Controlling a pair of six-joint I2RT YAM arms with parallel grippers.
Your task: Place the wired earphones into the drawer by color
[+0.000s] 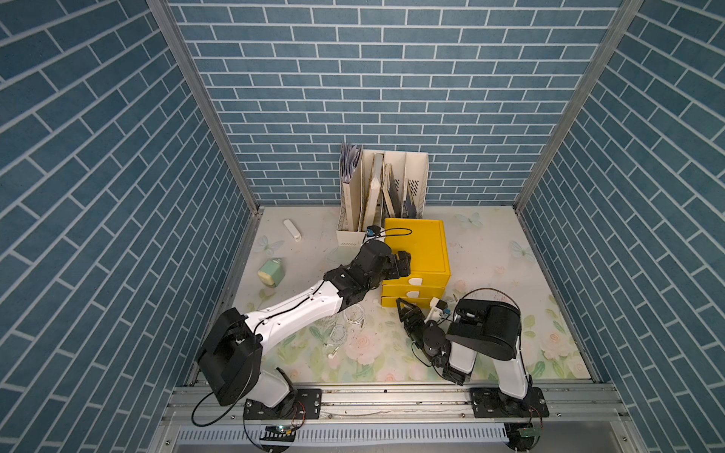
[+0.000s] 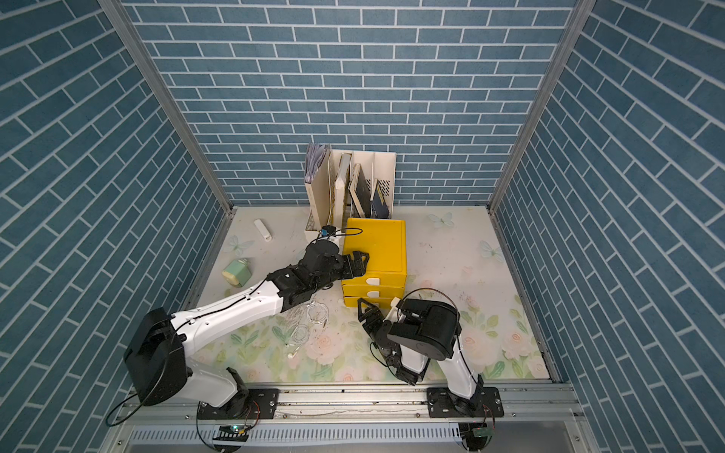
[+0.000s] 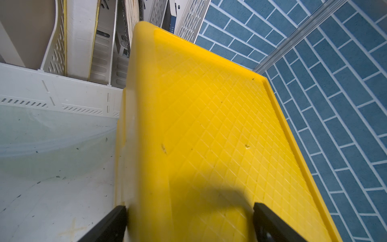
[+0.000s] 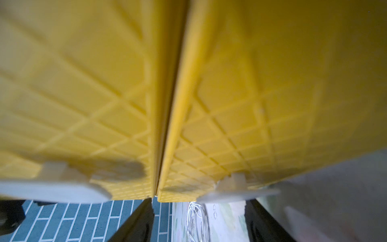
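Note:
A yellow drawer cabinet [image 1: 424, 249] stands mid-table, its fronts shut, with white handles [image 1: 414, 294]. My left gripper is open over the cabinet's left top edge, one finger outside the side wall and the other above the top. Low at the front, my right gripper stands open close to the drawer fronts. In the right wrist view, a white drawer handle [image 4: 237, 195] lies just beyond its fingertips, nearer the right-hand one; whether they touch, I cannot tell. White wired earphones [image 1: 340, 332] lie coiled on the table, left of the cabinet's front.
Behind the cabinet is a white file rack [image 1: 414, 162] with folders and books. A pale green and yellow block [image 1: 270, 271] and a small white stick [image 1: 292, 229] lie at the left. Right of the cabinet, the back of the table [image 1: 483, 241] is bare.

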